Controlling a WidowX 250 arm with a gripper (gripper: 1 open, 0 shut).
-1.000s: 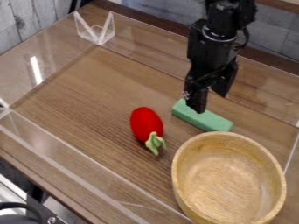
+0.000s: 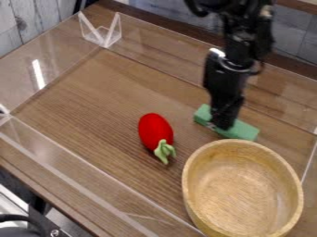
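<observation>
My gripper (image 2: 221,120), dark and somewhat blurred, reaches down from the top of the view to the left part of a green block (image 2: 238,130) at the right of centre. It is shut, with nothing visible between its fingers; whether it touches the block is unclear. A red object with a green tip (image 2: 156,134), like a vegetable, lies left of the block. A large tan bowl (image 2: 242,190) stands in front of the block at the lower right.
A clear plastic holder (image 2: 103,32) stands at the back left. The left and middle of the wooden table (image 2: 87,93) are largely clear. Raised edges border the back.
The gripper has come down toward the green block. The block has shifted slightly to the right. The red object and bowl look unchanged.
</observation>
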